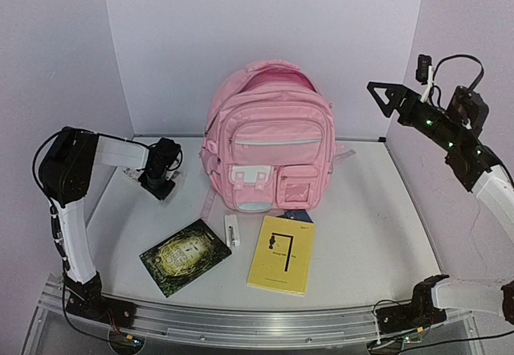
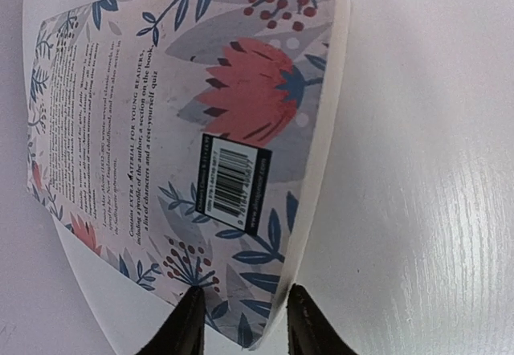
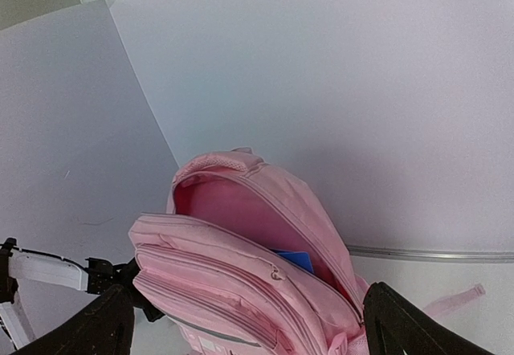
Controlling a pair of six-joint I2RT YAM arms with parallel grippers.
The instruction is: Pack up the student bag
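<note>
The pink backpack (image 1: 273,150) stands upright at the back centre, its top compartment unzipped. In the right wrist view a blue item (image 3: 299,259) shows inside it. A flowered book (image 2: 152,130) lies at the left, back cover up, largely hidden by the left arm in the top view. My left gripper is open over it, with the book's near corner seen between the fingertips; contact cannot be told. High at the right, my right gripper (image 1: 387,98) is open and empty. Nearer the front lie a yellow book (image 1: 281,279) and a dark green book (image 1: 185,257).
A small white object (image 1: 232,231) lies between the two front books. Part of a dark blue item (image 1: 299,215) shows behind the yellow book. Backpack straps (image 1: 208,204) trail onto the table. The table's right side is clear.
</note>
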